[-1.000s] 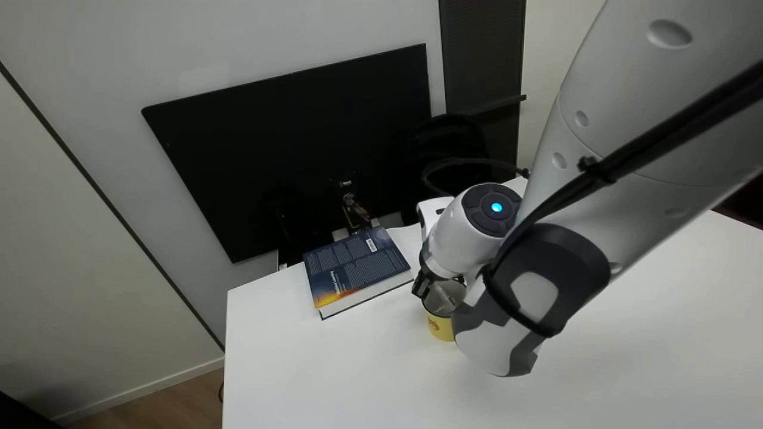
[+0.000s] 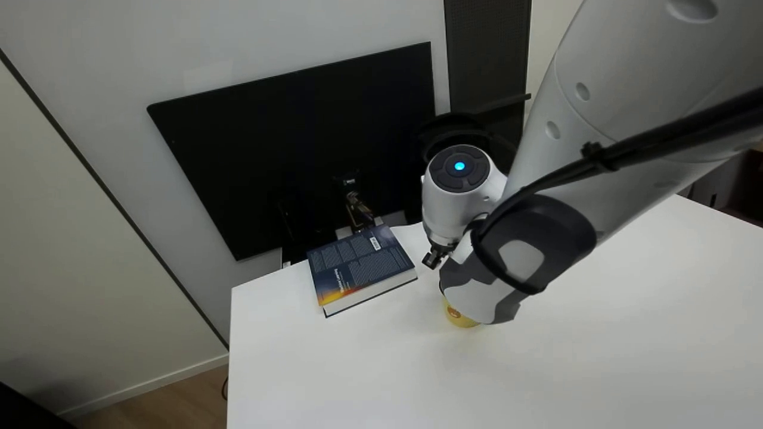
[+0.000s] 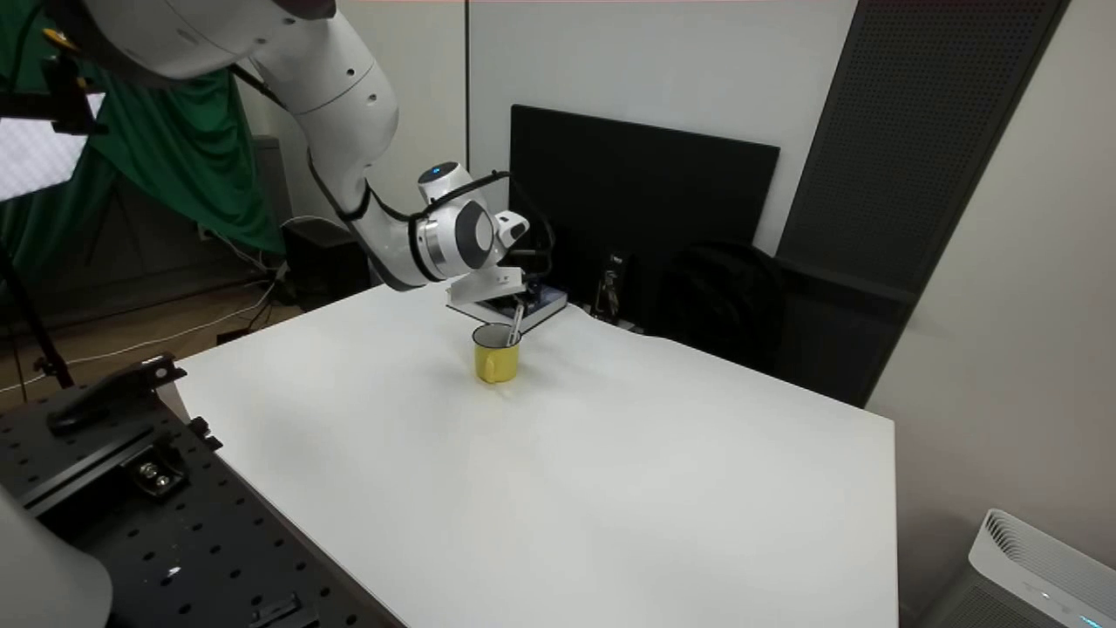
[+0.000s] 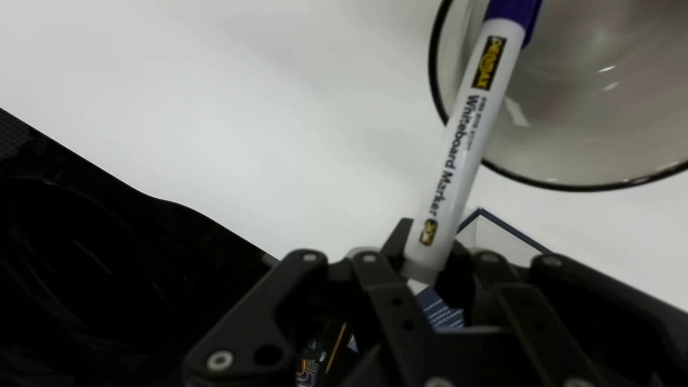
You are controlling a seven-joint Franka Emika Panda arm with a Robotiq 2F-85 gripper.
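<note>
A white whiteboard marker [image 4: 461, 142] with a purple cap [image 4: 516, 16] has its plain end between the fingertips of my gripper, which is shut on it. The marker slants across the black rim of the yellow mug [image 3: 496, 362], its capped end within the mug's opening in the wrist view. From the second exterior view, the marker [image 3: 515, 323] leans up out of the upright mug toward the gripper. In the first exterior view the arm hides most of the mug [image 2: 462, 319], and the gripper [image 2: 433, 258] shows just behind it.
A thick dark blue book [image 2: 361, 264] lies flat left of the mug, close to the table's back edge. A black monitor [image 2: 300, 143] stands behind. The white table [image 3: 586, 481] is bare across its front and right.
In the first exterior view, the wrist has moved back and tilted differently. The mug now appears farther right and slightly farther back, more covered by the arm. The book stays put.
</note>
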